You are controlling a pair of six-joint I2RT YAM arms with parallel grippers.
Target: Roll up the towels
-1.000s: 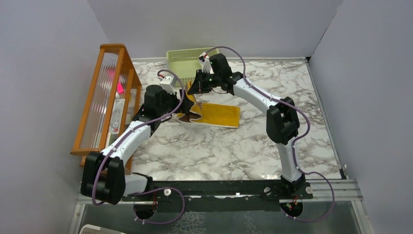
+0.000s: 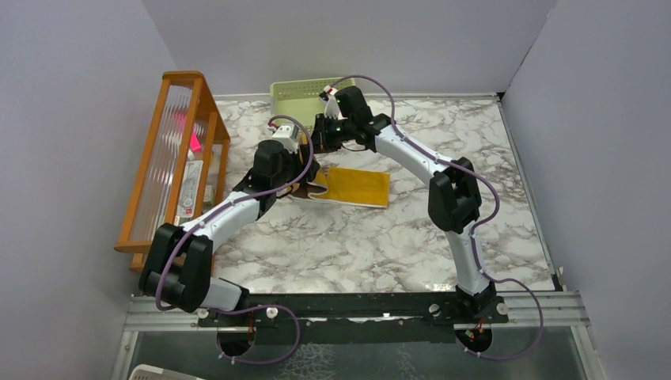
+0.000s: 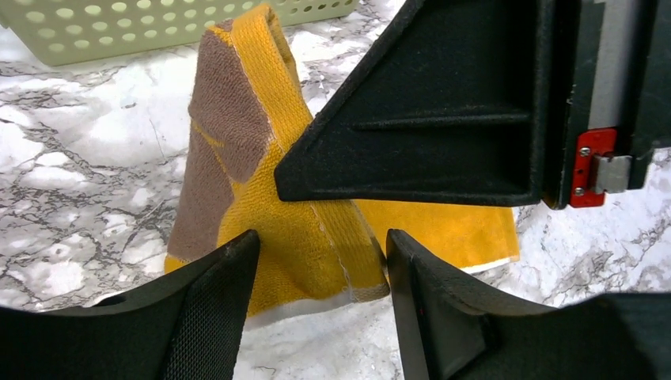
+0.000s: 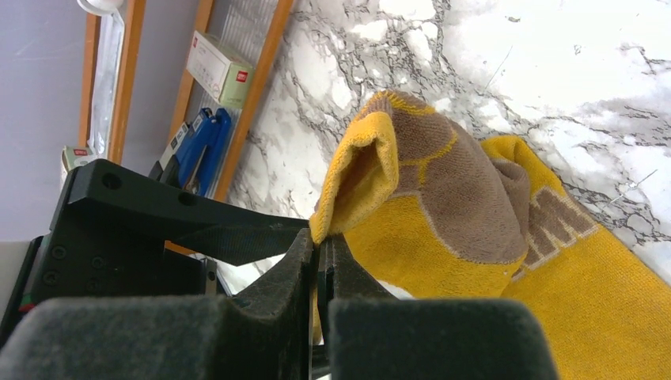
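Observation:
The towel (image 2: 358,187), mustard yellow and brown with a white edge, lies flat on its right part. Its left part is folded and lifted in the left wrist view, where yellow cloth (image 3: 273,261) stands between the fingertips of my left gripper. That gripper is open, one finger on each side of the raised fold. My right gripper is shut on the towel's upper edge (image 4: 372,158), pinching a thin yellow fold. In the top view both grippers crowd together over the towel's left end, largely hiding it.
A pale green perforated basket (image 2: 297,99) stands behind the grippers. To the left is a wooden shelf (image 2: 158,170) with boxes and a blue item (image 4: 204,150). Marble tabletop (image 2: 356,253) is free in front and to the right.
My left gripper has moved right, closer to the right gripper and over the lifted towel end. The right gripper has barely shifted, and the towel's flat part lies as before.

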